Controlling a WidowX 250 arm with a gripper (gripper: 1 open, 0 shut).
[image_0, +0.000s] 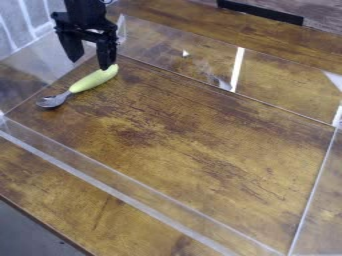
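A black gripper (88, 52) is raised at the top left, its fingers spread open with no object seen between them. Just below it on the wooden surface lies a spoon (94, 80) with a pale yellow-green handle toward the back and a metal bowl toward the front left.
Clear low walls surround the wooden work area (201, 150), close behind and left of the gripper. The middle and right of the surface are empty. A grey floor shows at the bottom left corner.
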